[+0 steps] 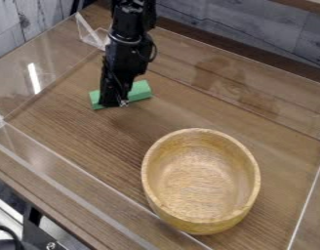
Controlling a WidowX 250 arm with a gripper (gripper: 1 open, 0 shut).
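The black arm comes down from the top, its gripper (pixel 120 101) low over a green block (pixel 137 92) that lies on the wooden table at the left of centre. The fingertips are at the block's near side and partly cover it. The gripper looks shut, and nothing clearly shows between its fingers; whether the tips touch the block I cannot tell.
A large round wooden bowl (pixel 201 180) stands at the lower right. The table (pixel 254 88) is clear to the right and in front of the block. A clear plastic piece stands at the upper left, and a dark object sits at the lower-left corner.
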